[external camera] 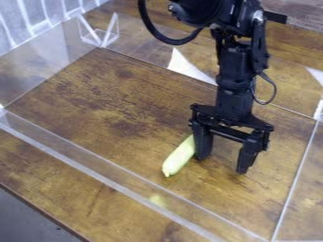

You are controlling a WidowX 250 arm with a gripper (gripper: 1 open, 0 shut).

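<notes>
A long pale yellow-green object (179,159) lies on the wooden floor of a clear-walled enclosure, angled toward the lower left. My black gripper (224,151) is low over the wood just right of it, fingers apart and open, with the left finger close by the object's upper end. Whether they touch is unclear, and that upper end is partly hidden by the gripper.
Clear plastic walls (113,172) border the wooden surface (89,95) at the front, left, back and right. The left and middle of the wood are bare. A pale wall with white lines shows at the top left.
</notes>
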